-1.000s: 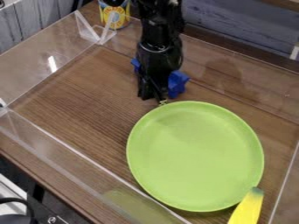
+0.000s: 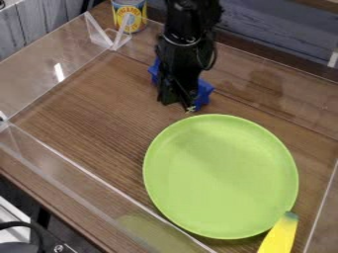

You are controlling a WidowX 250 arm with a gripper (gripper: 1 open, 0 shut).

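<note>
My black gripper [image 2: 177,97] hangs at the upper middle of the camera view, its fingertips low in front of a blue object [image 2: 204,95] that is partly hidden behind it. The gripper looks shut; whether anything thin is between its fingers is not clear. A large green plate [image 2: 219,175] lies in the lower middle and right, below the gripper.
A yellow object [image 2: 279,237] lies at the plate's lower right. A can [image 2: 128,14] stands at the back left. Clear plastic walls edge the left and front. Bare wood [image 2: 86,124] is free at the left.
The gripper has shifted slightly upward in the view, towards the back. The blue object and the plate look almost unchanged.
</note>
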